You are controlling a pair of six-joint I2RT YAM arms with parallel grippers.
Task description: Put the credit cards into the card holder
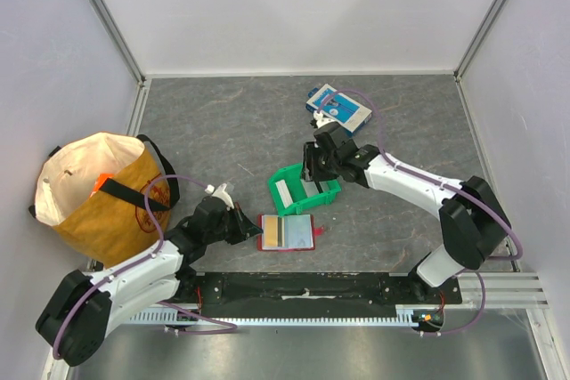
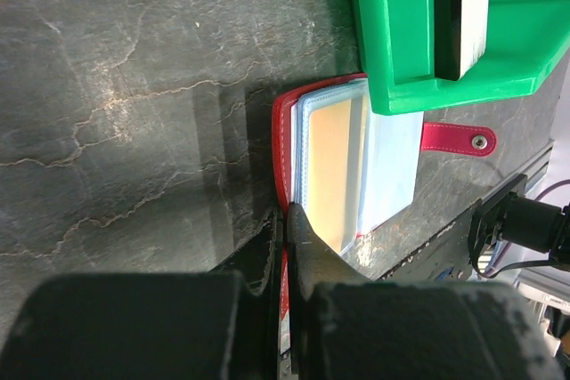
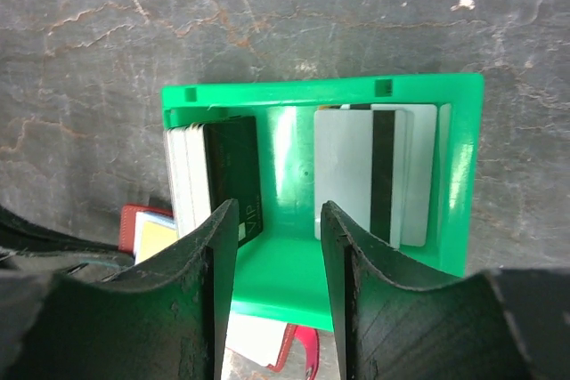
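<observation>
The red-edged card holder point(image 1: 287, 232) lies spread on the table, a tan card point(image 2: 328, 153) and pale blue panels showing inside. My left gripper is shut at its left edge, with a thin strip of red rim between the fingers. Behind the holder, the green tray point(image 1: 279, 173) contains two groups of cards. A stack with white edges and a black card point(image 3: 233, 171) stands against the tray's left side; grey cards point(image 3: 343, 162) with a black stripe lie on the right. Above the tray, my right gripper is open and empty, its fingers apart.
A blue and white box point(image 1: 343, 110) lies behind the tray. On the left stands a large tan bag point(image 1: 111, 211) with black handles. The holder's red snap strap point(image 2: 459, 139) points right. Bare grey table is clear to the right and back left.
</observation>
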